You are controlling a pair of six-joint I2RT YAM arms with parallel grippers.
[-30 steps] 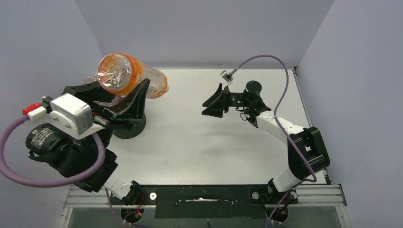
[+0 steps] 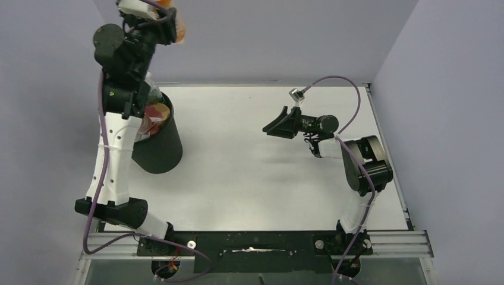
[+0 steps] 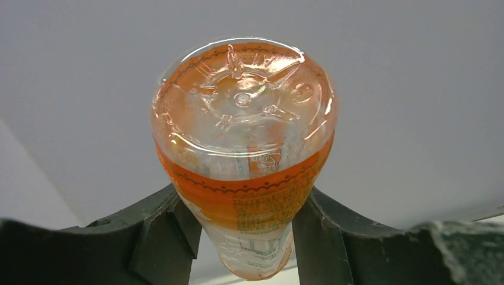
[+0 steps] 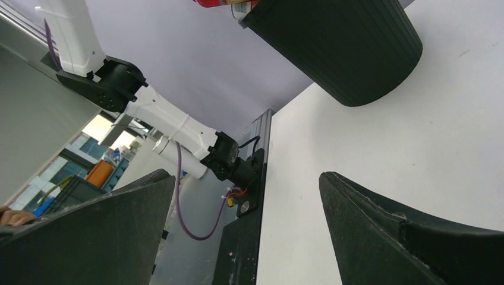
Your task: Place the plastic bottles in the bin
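An orange-labelled plastic bottle (image 3: 243, 202) fills the middle of the left wrist view, its clear base toward the camera, with my left gripper shut on it. In the top view that bottle (image 2: 178, 29) is mostly hidden at the top edge by the raised left arm. The black bin (image 2: 160, 151) stands at the table's left, below that arm, with bottles and other items in it; the right wrist view shows its side (image 4: 339, 47). My right gripper (image 2: 278, 126) hangs over the right half of the table, open and empty.
The white table (image 2: 238, 178) is clear in the middle. Pale walls (image 2: 451, 130) enclose it at the sides and back.
My left arm has swung up and back with the bottle, toward the top edge of the top view, uncovering more of the bin. The right arm has shifted slightly.
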